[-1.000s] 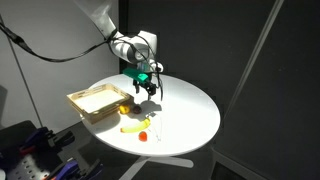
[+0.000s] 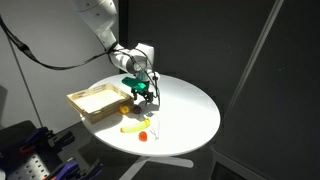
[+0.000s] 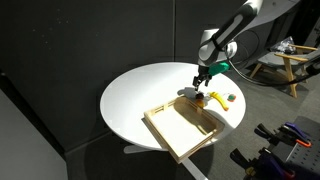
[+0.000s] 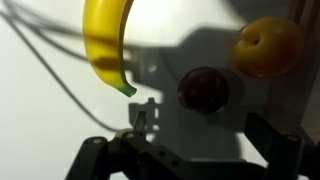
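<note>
A dark red, plum-like fruit [image 4: 203,90] lies on the white table, in front of and between my fingertips in the wrist view. My gripper stands open, its fingers apart and nothing held. From the first exterior view, the gripper [image 2: 147,97] hangs just above the table, near the dark fruit [image 2: 137,109]. An orange-yellow round fruit [image 4: 268,47] rests close to the dark one. On the other side is a yellow banana [image 4: 103,38], its tip pointing toward the gripper.
A shallow wooden box [image 2: 99,101], which looks empty, stands beside the fruit. A small red round item [image 2: 143,136] sits near the table edge past the banana. Much of the round white table [image 2: 190,110] is bare.
My gripper has come down toward the table over the last second, nearer the dark fruit. The fruit and the box have stayed in place.
</note>
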